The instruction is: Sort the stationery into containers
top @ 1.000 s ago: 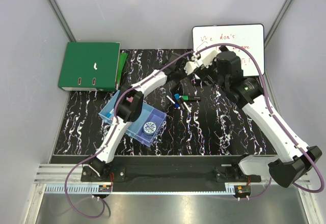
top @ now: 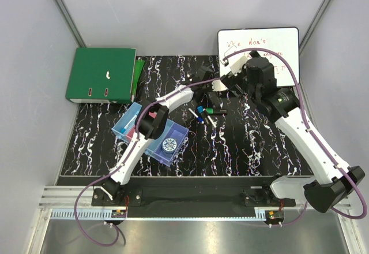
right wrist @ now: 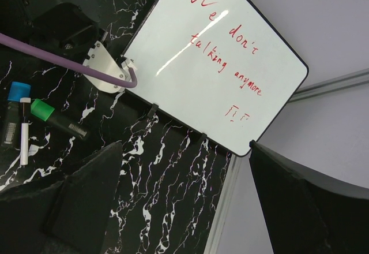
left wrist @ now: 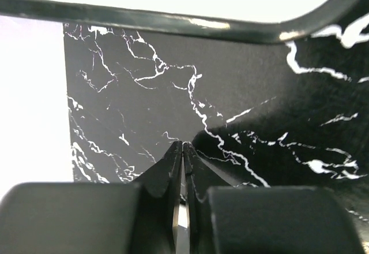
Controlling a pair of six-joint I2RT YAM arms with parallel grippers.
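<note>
My left gripper is shut, with its fingertips together over dark marbled tabletop and nothing visible between them. My right gripper stands open and empty, its two fingers wide apart above the table near the whiteboard. In the top view, a green-capped marker (top: 216, 111), a blue-capped marker (top: 200, 109) and a few slim white pens (top: 194, 114) lie grouped in the middle of the table. A blue divided container (top: 180, 134) sits at front left, partly covered by my left arm. A round white-and-dark item (top: 169, 145) is in one compartment, with other pieces farther left.
A whiteboard (top: 291, 49) with red writing leans at the back right. At the back left lies a large green binder (top: 101, 75), with a thinner green item (top: 138, 74) beside it. The table's front right is clear. Both arms come close together near the whiteboard.
My right arm and the stationery look unmoved.
</note>
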